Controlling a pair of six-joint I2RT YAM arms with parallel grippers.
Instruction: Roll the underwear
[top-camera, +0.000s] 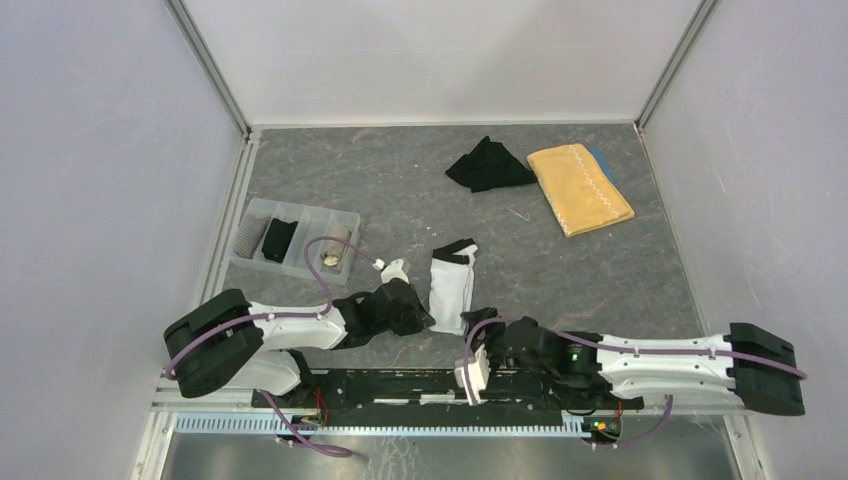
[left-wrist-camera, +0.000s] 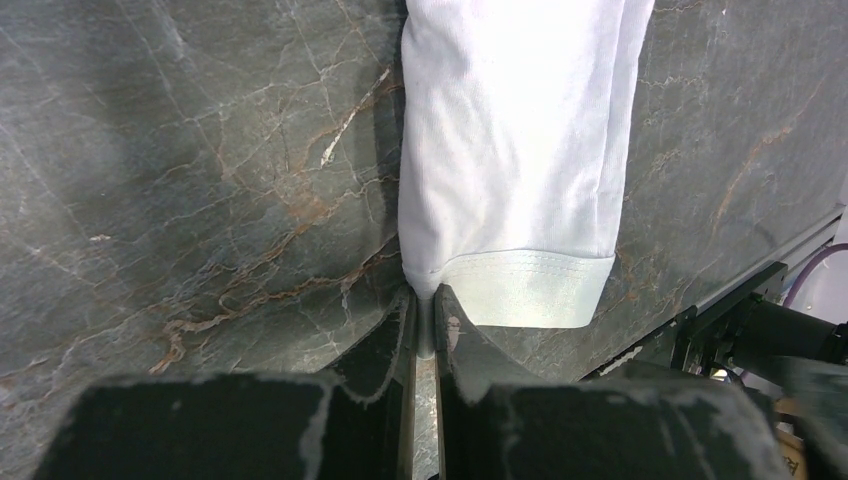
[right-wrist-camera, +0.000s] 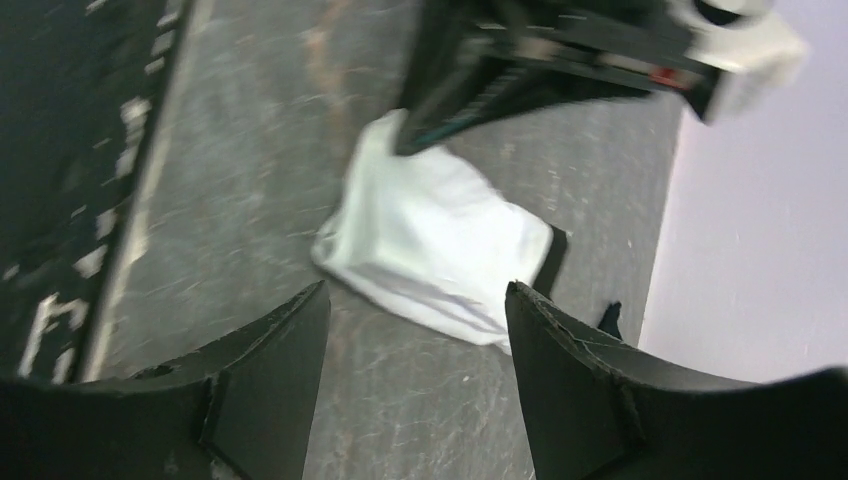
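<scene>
The white underwear (top-camera: 451, 290) lies folded in a narrow strip on the grey table, its black band (top-camera: 455, 251) at the far end. My left gripper is shut on the near left corner of the white underwear (left-wrist-camera: 515, 140), with a pinch of cloth between its fingertips. In the right wrist view, my right gripper stands open and empty. Beyond its fingers the underwear (right-wrist-camera: 440, 225) appears blurred, its left-held corner raised. From above, the right gripper is at the near right of the cloth; its tips are hard to make out there.
A clear divided box (top-camera: 300, 212) with rolled items stands at the left. A black cloth (top-camera: 490, 166) and a folded yellow cloth (top-camera: 580, 188) lie at the back right. Bare table shows behind and right of the underwear.
</scene>
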